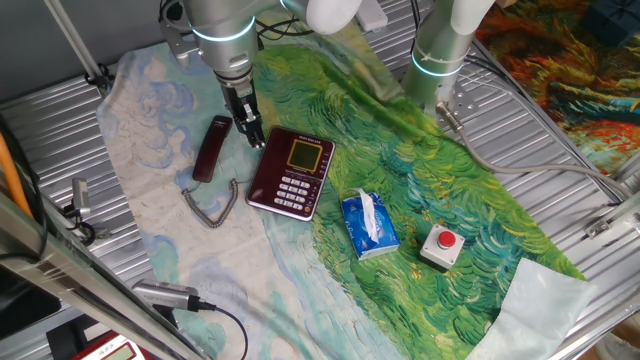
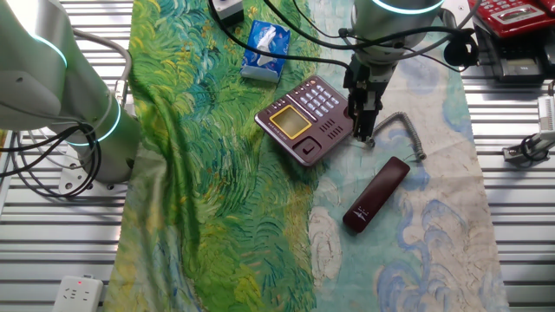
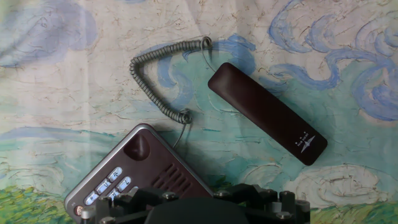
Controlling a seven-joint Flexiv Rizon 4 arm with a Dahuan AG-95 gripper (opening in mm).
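A dark red desk phone [image 1: 293, 172] with a square display and silver keys lies on the painted cloth. Its handset [image 1: 211, 148] is off the base, lying face down to the left in exterior view 1. The coiled cord [image 3: 155, 87] still joins the two. My gripper [image 1: 258, 143] points down close to the phone's cradle edge, on the side facing the handset. In exterior view 2 the gripper [image 2: 364, 137] covers part of that edge. Only dark finger parts show low in the wrist view, overlapping the phone base [image 3: 143, 165]; how far the fingers stand apart is unclear. The handset [image 3: 267, 112] is clear of the gripper.
A blue tissue pack [image 1: 370, 226] and a white box with a red button [image 1: 441, 246] stand right of the phone. A pale sheet [image 1: 535, 310] lies at the front right. Around the handset the cloth is free, though creased.
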